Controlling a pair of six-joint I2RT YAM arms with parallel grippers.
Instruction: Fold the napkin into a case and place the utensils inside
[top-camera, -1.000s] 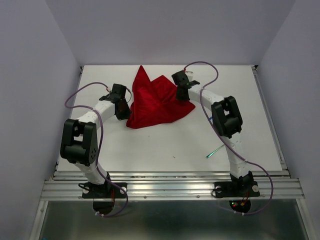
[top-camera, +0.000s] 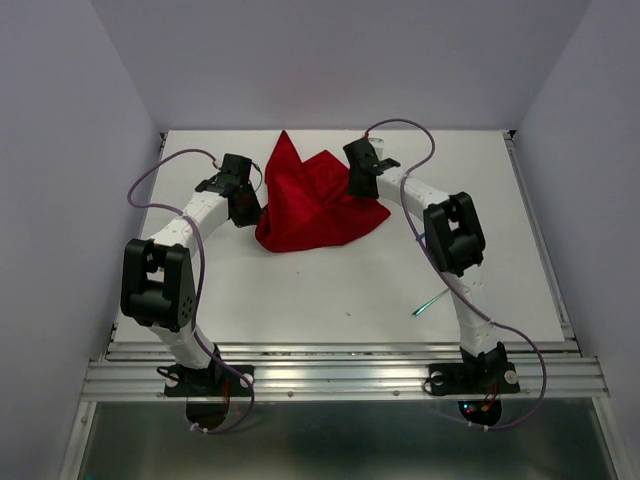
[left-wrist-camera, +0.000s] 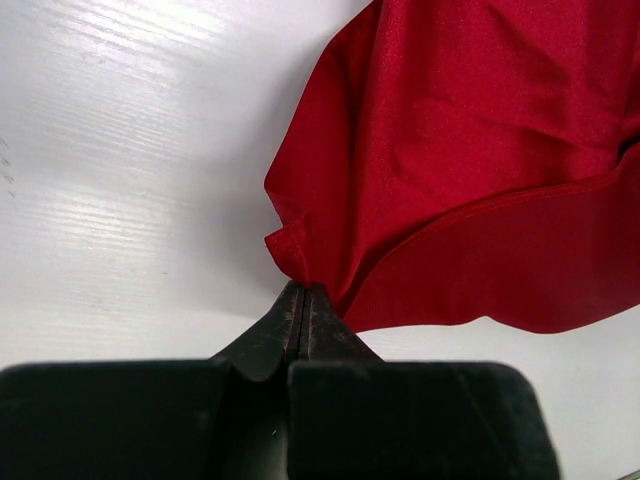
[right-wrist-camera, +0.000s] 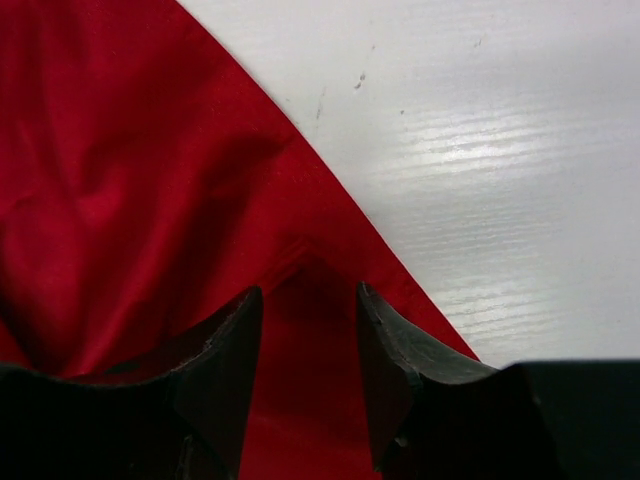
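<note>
The red napkin (top-camera: 310, 210) lies crumpled and partly folded in the upper middle of the white table. My left gripper is shut at the napkin's left lower side, its tips on a small raised red fold (left-wrist-camera: 290, 245). My right gripper stands open over the napkin's right part, close to the diagonal edge, with red cloth beneath its fingers. A green utensil (top-camera: 430, 302) lies at the lower right of the table; a blue one (top-camera: 421, 237) is mostly hidden behind the right arm.
The white table (top-camera: 350, 300) is clear in the front middle and along the right edge. Walls border it at the back and both sides.
My right gripper has moved slightly left since about a second ago. My left gripper is slightly farther back than a second ago, the napkin's lower-left part shifted with it.
</note>
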